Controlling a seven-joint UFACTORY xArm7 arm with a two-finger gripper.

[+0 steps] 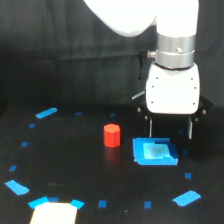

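Note:
The white robot arm comes down from the top of the camera view, its gripper (pixel 170 130) hanging over a blue square tray (pixel 155 160). The two slim dark fingers stand apart just above the tray, with nothing visible between them. A red block (pixel 111 135) stands to the left of the tray on the dark table.
A pale square object (pixel 55 213) lies at the front left edge. Small blue tape pieces mark the dark table. The middle and left of the table are mostly clear.

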